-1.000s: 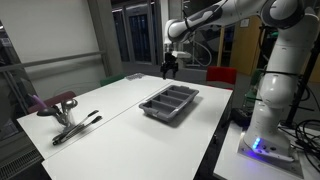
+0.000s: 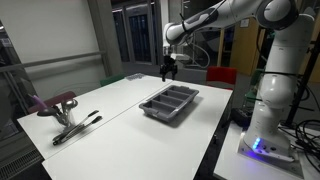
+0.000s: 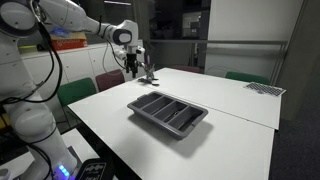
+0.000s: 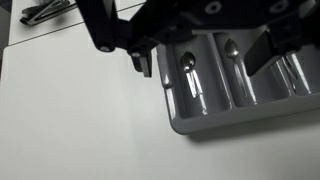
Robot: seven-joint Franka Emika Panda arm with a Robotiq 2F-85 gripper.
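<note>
A grey compartmented tray rests on the white table, and it also shows in the second exterior view. Looking down in the wrist view, I see a spoon in its left compartment and another spoon in the compartment beside it. More shiny cutlery lies farther right, partly hidden by a finger. My gripper is open, its dark fingers wide apart with nothing held between them. In the first exterior view the gripper hangs well above the table, beyond the tray.
A holder with several utensils stands at the table's left, with dark tongs lying in front. A flat rack lies near the far edge in the second exterior view. Much of the white table is clear.
</note>
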